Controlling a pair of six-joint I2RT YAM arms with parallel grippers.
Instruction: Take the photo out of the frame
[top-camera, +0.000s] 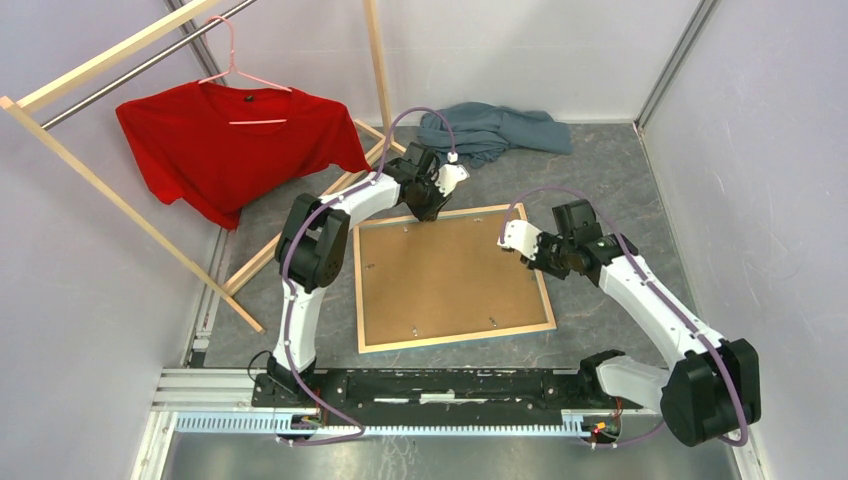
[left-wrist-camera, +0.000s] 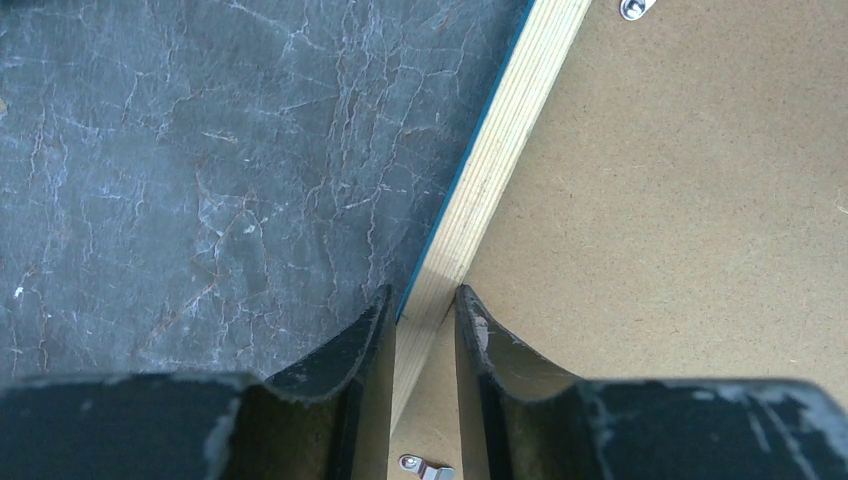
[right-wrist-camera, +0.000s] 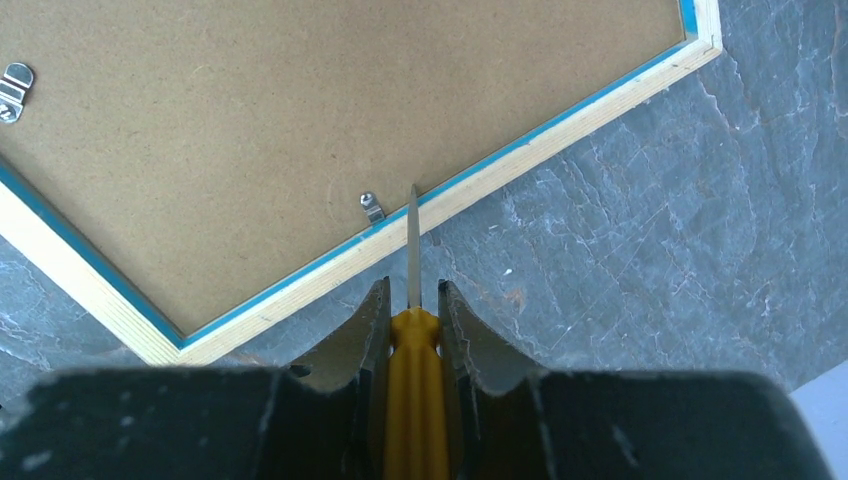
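The photo frame lies back side up on the dark floor, its brown backing board (top-camera: 450, 280) set inside a pale wooden frame (top-camera: 455, 339). My left gripper is shut on the far frame rail, one finger on each side of it. At the right rail, my right gripper is shut on a screwdriver with a yellow handle (right-wrist-camera: 414, 400). The screwdriver's thin blade crosses the rail, its tip at the board's edge beside a metal clip (right-wrist-camera: 371, 207). Another clip (right-wrist-camera: 14, 91) shows at upper left there. The photo is hidden.
A red shirt (top-camera: 240, 140) hangs from a wooden rack at the left. Bluish-grey cloth (top-camera: 495, 135) lies crumpled behind the frame. Bare floor (top-camera: 610, 310) surrounds the frame on the right.
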